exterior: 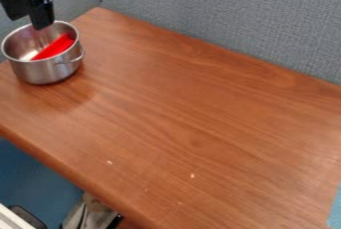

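A steel pot (42, 65) stands at the left end of the wooden table (186, 123), with a red object (55, 46) lying inside it. My black gripper (34, 14) is at the top left edge of the camera view, just above and behind the pot, partly out of frame. Whether its fingers are open or shut is not clear.
The rest of the tabletop is clear. A grey panel (226, 14) runs along the back. Past the table's front left edge are a blue floor and some pale and dark objects at the bottom left.
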